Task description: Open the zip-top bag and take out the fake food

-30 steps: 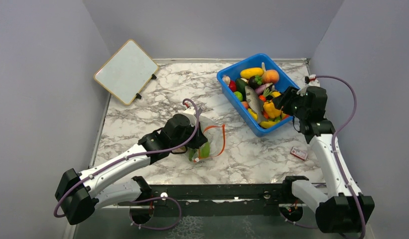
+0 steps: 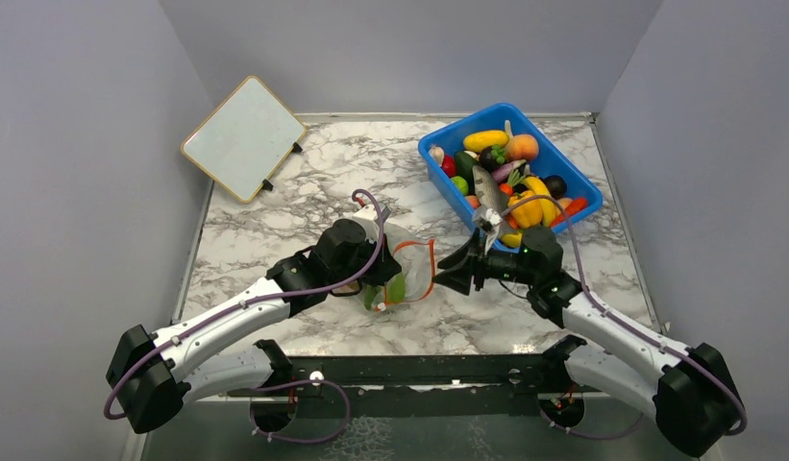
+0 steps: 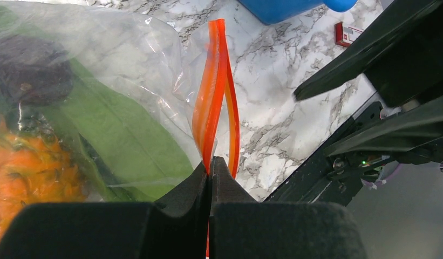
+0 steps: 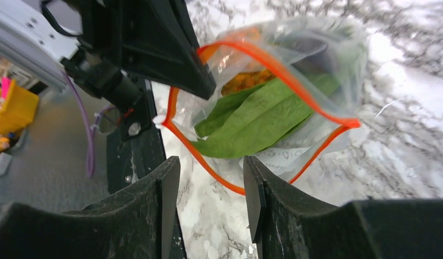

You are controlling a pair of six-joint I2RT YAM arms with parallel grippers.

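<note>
The clear zip top bag point(image 3: 149, 38) lies on the table with its orange-edged mouth point(image 4: 294, 86) gaping toward the right. Inside it are a long green leaf-like food point(image 4: 262, 116), a bumpy orange food point(image 3: 30, 172) and a dark round one point(image 3: 33, 70). My left gripper is shut on the orange rim at the mouth. Part open and empty, my right gripper faces the mouth from outside, its fingers apart near the lower rim. In the top view my left arm covers much of the bag.
A blue bin point(image 2: 438, 178) full of fake food stands at the back right. Behind the right arm lies a small red and white box point(image 3: 347, 34). A whiteboard point(image 2: 244, 139) leans at the back left. Bare marble table point(image 2: 275, 230) surrounds the bag.
My right gripper has swung left and toward the front, from over the blue bin to the bag's mouth. The left arm and bag look the same as before.
</note>
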